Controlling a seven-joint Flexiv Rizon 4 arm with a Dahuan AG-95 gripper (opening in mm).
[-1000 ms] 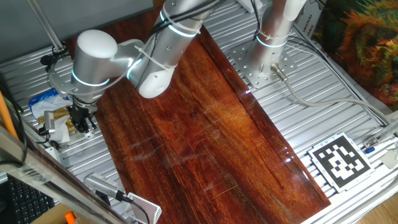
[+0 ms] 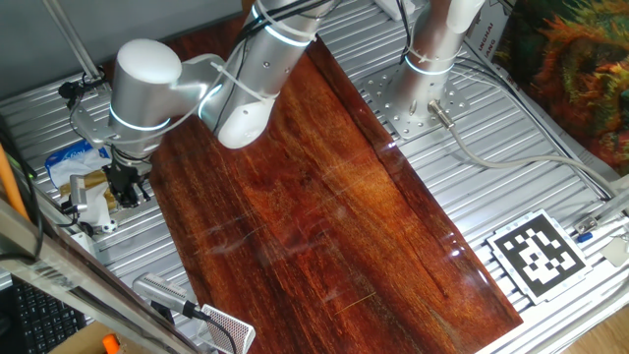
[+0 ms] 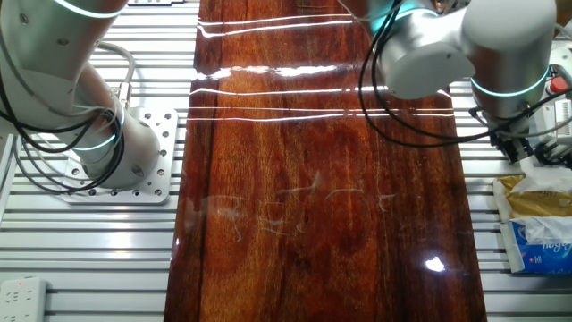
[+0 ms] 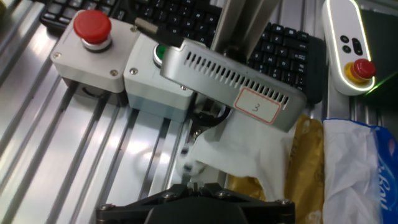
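Note:
My gripper is at the bottom of the wrist view, its black fingertips together and nothing showing between them. In exterior view 1 the gripper (image 2: pixel 128 189) hangs at the left end of the arm, past the wooden board's edge. Ahead of the fingertips, apart from them, a small whitish thing with dark spots (image 4: pixel 188 163) is blurred on the ribbed metal table; in exterior view 1 the whitish thing (image 2: pixel 108 226) lies below and left of the gripper. White tissue (image 4: pixel 239 149) sticks up from a gold tissue pack (image 4: pixel 306 165) on the right.
A camera labelled 3 (image 4: pixel 233 84) stands close ahead on a post. Beyond are a red-button box (image 4: pixel 87 56), a green-button box (image 4: pixel 152 81) and a keyboard (image 4: pixel 280 56). A blue-white pack (image 4: pixel 357 168) is to the right. The glossy board (image 3: pixel 304 206) is bare.
The small whitish spotted thing has moved down and left in exterior view 1, from just below the gripper to farther away from it. The arm has shifted only slightly.

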